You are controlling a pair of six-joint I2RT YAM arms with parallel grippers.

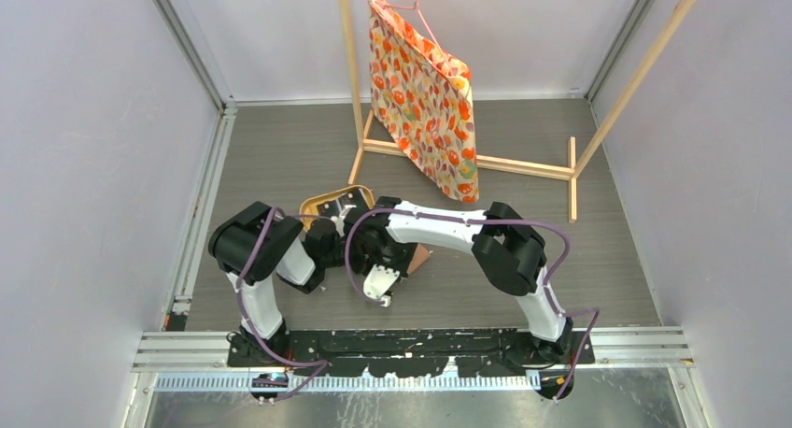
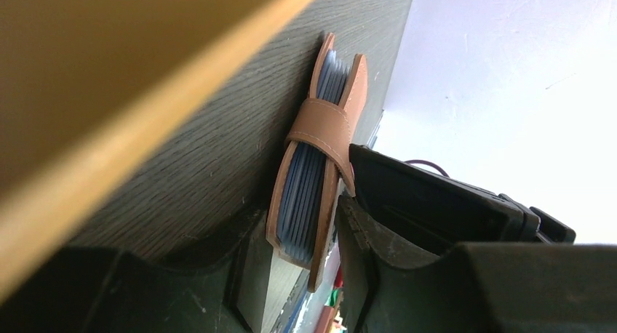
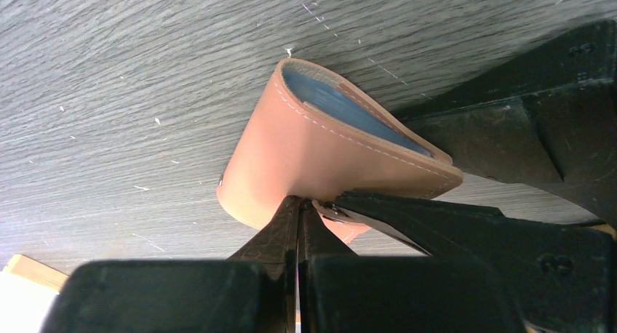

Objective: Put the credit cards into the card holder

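Observation:
A tan leather card holder with a strap and grey-blue sleeves stands on the grey table; in the right wrist view its leather [image 3: 305,151] shows close up. In the top view it is mostly hidden under the arms, a tan corner [image 1: 417,261] showing. My left gripper is around the holder's near end, its fingers partly apart; whether they grip it cannot be told. My right gripper is shut beside the holder, nothing visible between its fingertips. No separate card is clearly visible.
A yellow tray [image 1: 308,205] with dark items lies behind the grippers. A wooden rack [image 1: 523,166] with a patterned hanging cloth [image 1: 420,101] stands at the back. The table's left rear is clear.

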